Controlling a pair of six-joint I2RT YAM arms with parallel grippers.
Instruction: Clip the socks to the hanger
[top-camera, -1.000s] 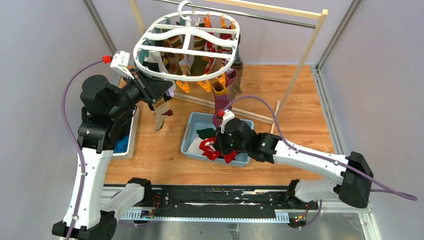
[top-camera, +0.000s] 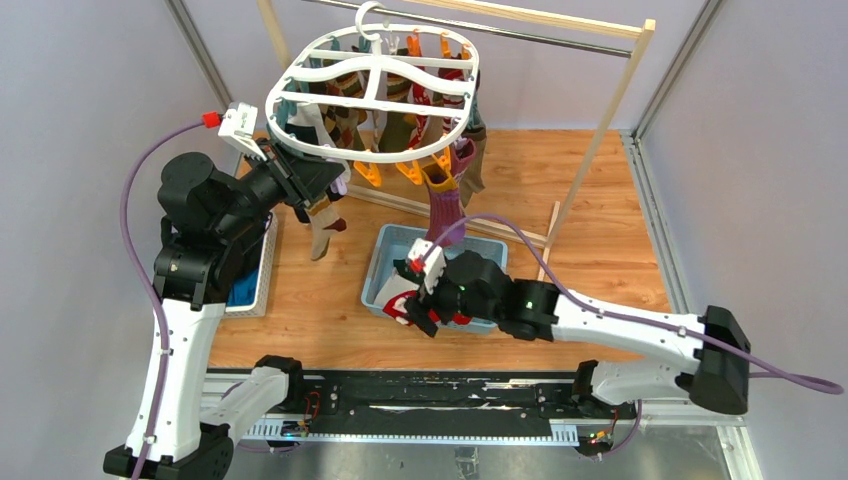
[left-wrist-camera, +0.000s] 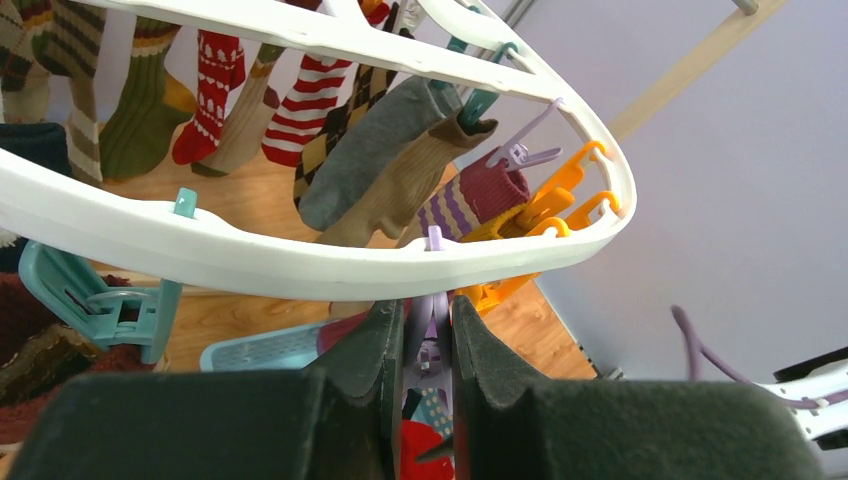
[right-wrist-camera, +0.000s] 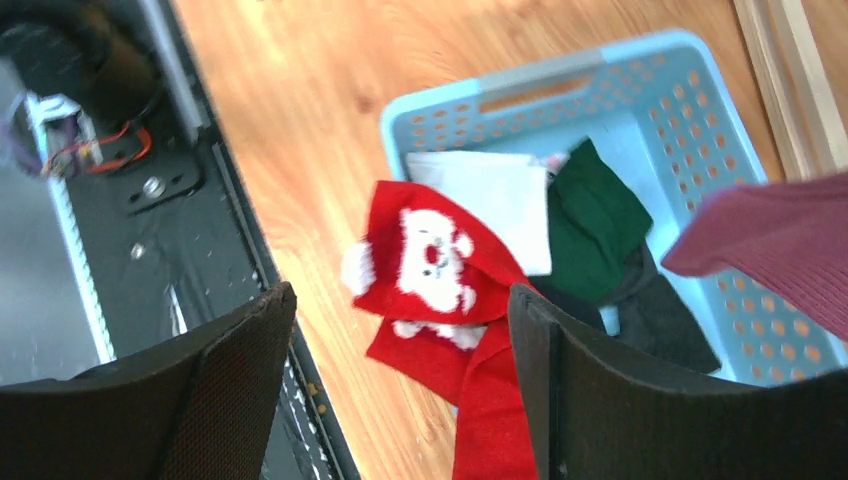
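The white hanger (top-camera: 375, 75) hangs from the rail with socks clipped round it. My left gripper is shut on a lavender clip (left-wrist-camera: 430, 365) under the hanger's front rim; no sock shows in that clip. Over the blue basket (right-wrist-camera: 700, 120), my right gripper (top-camera: 418, 300) stands open. In the right wrist view a red sock with a white figure (right-wrist-camera: 432, 260) lies below and between the spread fingers, across the basket's near rim. A white sock (right-wrist-camera: 495, 200) and a dark green sock (right-wrist-camera: 595, 215) rest in the basket.
Orange clips (top-camera: 408, 172) hang empty along the front rim. A purple sock (top-camera: 446, 210) hangs low over the basket's back edge. A white basket (top-camera: 255, 285) stands beside the left arm. Wooden stand bars (top-camera: 480, 225) cross the floor behind the basket.
My right gripper moved left. The red sock has shifted left toward the basket's front rim. Socks on the hanger sway; the left arm has stayed in place.
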